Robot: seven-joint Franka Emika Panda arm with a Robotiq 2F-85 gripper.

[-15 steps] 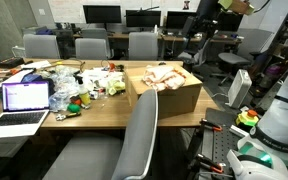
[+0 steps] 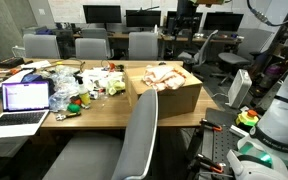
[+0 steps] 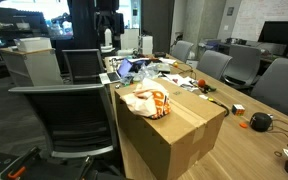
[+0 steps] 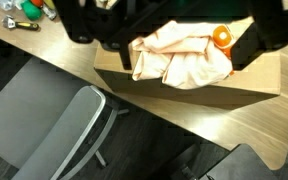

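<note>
My gripper stands open in the wrist view, its two dark fingers wide apart at the top. Nothing is seen held between them. Beyond and below them lies a crumpled pale cloth (image 4: 189,66) with an orange patch. The cloth (image 3: 147,99) rests on top of a brown cardboard box (image 3: 189,140), orange and white in exterior view 2. In exterior view 1 the box (image 2: 174,101) stands at the right end of the table, and the arm reaches in above it from the top right. The cloth's underside is hidden.
A laptop (image 2: 25,102) is at the table's left, beside a clutter of bags and small items (image 2: 79,85). A grey chair (image 2: 136,140) stands close in front of the table. Bare wood shows (image 2: 114,113) along the front edge.
The arm and gripper have risen over the last second, away from the box toward the top of exterior view 1. The cloth, box and table items look unmoved.
</note>
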